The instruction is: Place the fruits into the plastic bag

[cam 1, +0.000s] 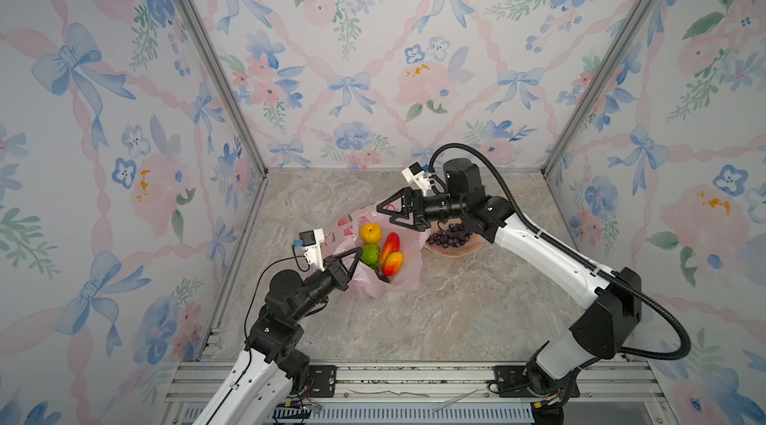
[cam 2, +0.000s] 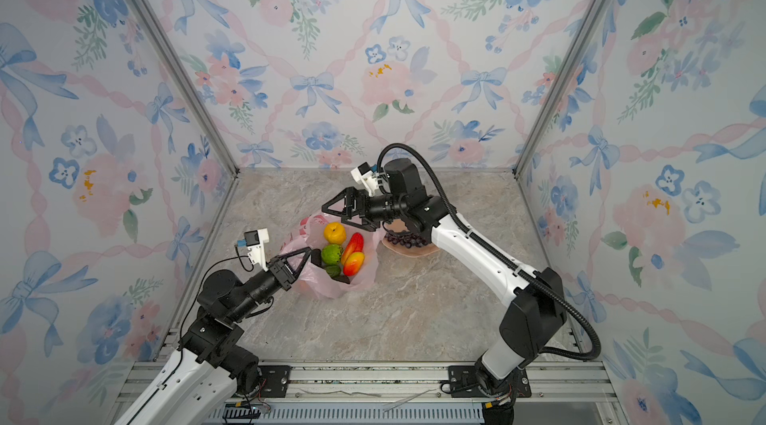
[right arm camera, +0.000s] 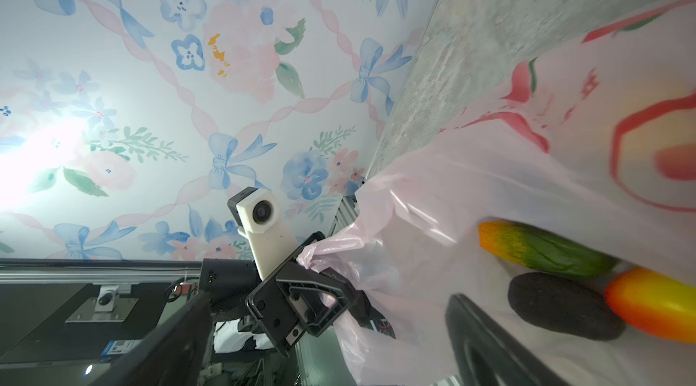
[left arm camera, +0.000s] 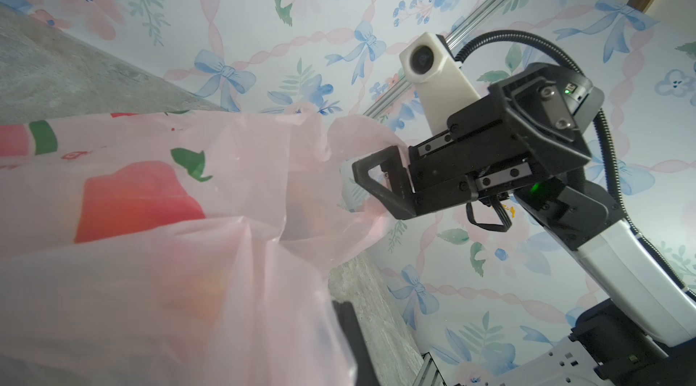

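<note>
The pink plastic bag [cam 1: 411, 265] lies opened in mid-table. Inside are a yellow fruit [cam 2: 335, 232], a green fruit [cam 2: 331, 253], red-and-yellow mangoes [cam 2: 353, 263] and dark fruits [right arm camera: 565, 304]. My left gripper [cam 1: 348, 261] is at the bag's near-left rim; in the right wrist view it looks shut, with bag film bunched at it. My right gripper [cam 1: 399, 209] hangs open above the bag's far-right part, with no fruit between its fingers.
A pale pink plate [cam 2: 411, 249] of dark grapes sits right of the bag, partly under my right arm. The front and right of the table are otherwise clear; walls enclose the sides and back.
</note>
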